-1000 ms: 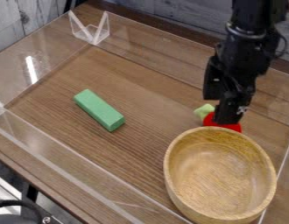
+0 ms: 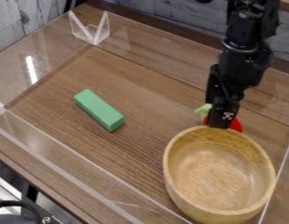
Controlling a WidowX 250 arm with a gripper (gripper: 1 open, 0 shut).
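Note:
My black gripper (image 2: 222,109) hangs at the right, open, its fingertips low over a small red object (image 2: 234,124) with a pale green part (image 2: 203,112), which it partly hides. Just below sits a large yellow round bowl (image 2: 220,143), empty. A green block (image 2: 99,110) lies on the wooden table (image 2: 112,157) at the left.
A clear plastic stand (image 2: 86,28) stands at the back left. The middle and left of the table are mostly clear. A wall runs along the back right.
The arm has turned and narrowed in view, with the gripper shifting slightly over the red object. The objects on the table look in about the same places.

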